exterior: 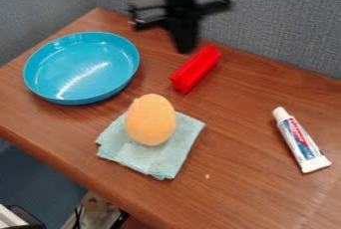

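My gripper (181, 22) is a blurred black shape high at the top centre, above the back of the table, with no object visible in it; its fingers are too blurred to read. On the table lie a blue plate (80, 66) at the left, a red bar-shaped object (196, 68) at the back centre, and a white toothpaste tube (300, 139) at the right. A yellow-orange egg-shaped object (151, 119) rests on a folded pale blue cloth (167, 158).
The wooden table (226, 188) has bare room at the front right and between the red object and the tube. A grey partition (286, 34) stands behind it.
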